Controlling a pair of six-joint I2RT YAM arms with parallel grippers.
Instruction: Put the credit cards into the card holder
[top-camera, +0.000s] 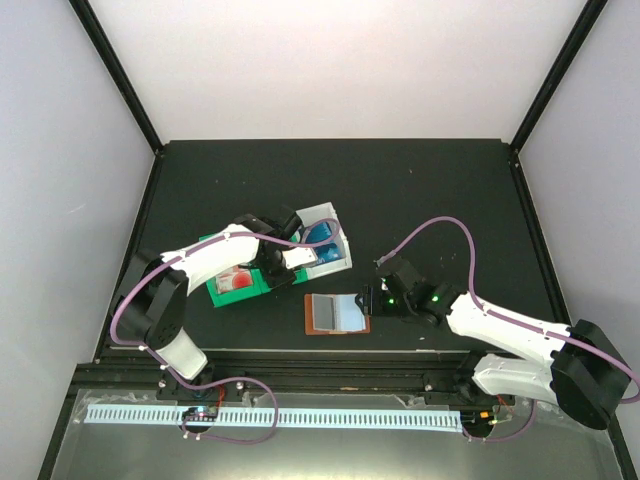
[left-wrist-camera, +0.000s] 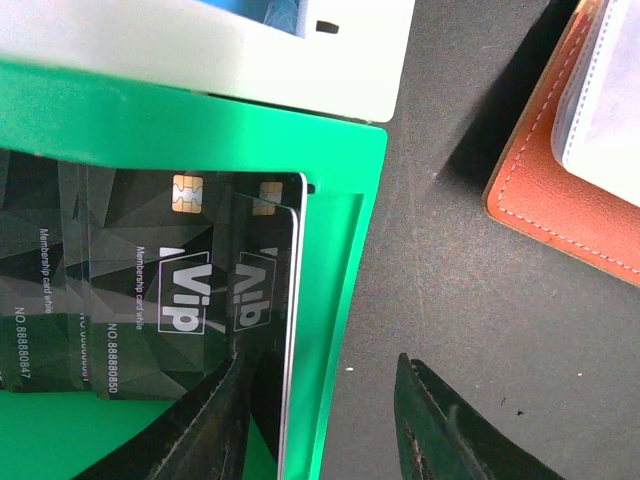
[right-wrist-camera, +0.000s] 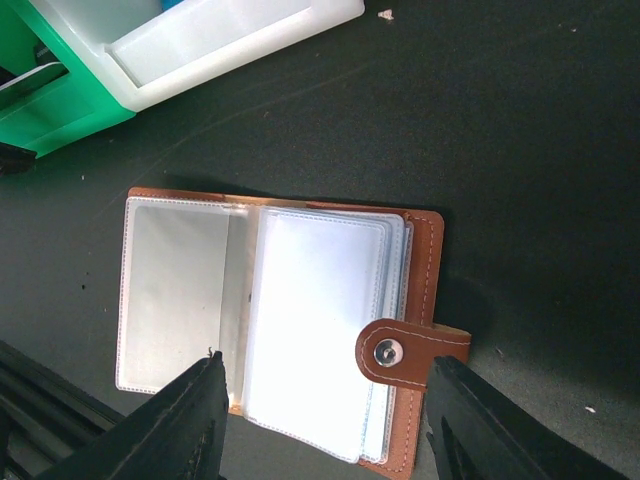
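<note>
My left gripper is open at the right end of the green tray (left-wrist-camera: 330, 260). One finger reaches inside by the upright edge of the black Vip cards (left-wrist-camera: 180, 270); the other is outside the tray. Nothing is clearly held. The brown card holder (right-wrist-camera: 420, 260) lies open, its clear sleeves (right-wrist-camera: 310, 320) facing up and its snap strap (right-wrist-camera: 430, 350) at the right. My right gripper is open above the holder's near part. In the top view the left arm hides much of the green tray.
A white tray (top-camera: 340, 255) with blue items (top-camera: 322, 235) adjoins the green tray's right side, behind the card holder. The dark table (top-camera: 410, 190) is clear at the back and right. Its front edge runs just below the card holder.
</note>
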